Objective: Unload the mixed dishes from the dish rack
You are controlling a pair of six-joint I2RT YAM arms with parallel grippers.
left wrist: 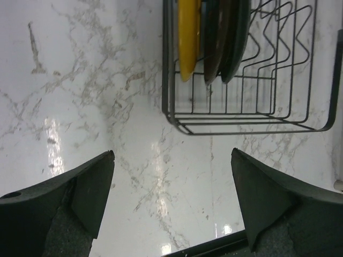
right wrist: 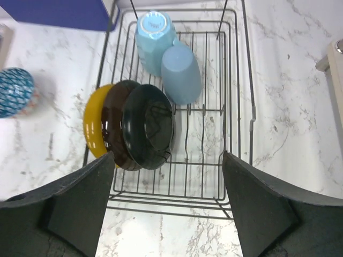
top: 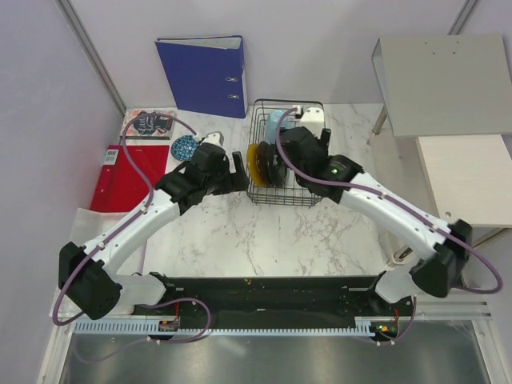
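Observation:
A wire dish rack [top: 316, 200] holds a yellow plate [right wrist: 94, 120], a brown plate [right wrist: 112, 104] and a dark green bowl or plate [right wrist: 134, 126] on edge at its left, with two light blue cups [right wrist: 181, 77] behind them. My left gripper stands open at the rack's front left, with nothing between its fingers. My right gripper is above the rack, its fingers wide apart over the plates, nothing between them.
A patterned blue dish [top: 183, 147] lies left of the rack, near a red folder [top: 120, 184] and a blue binder [top: 200, 72]. A shelf unit [top: 460, 176] stands at the right. The counter in front is clear.

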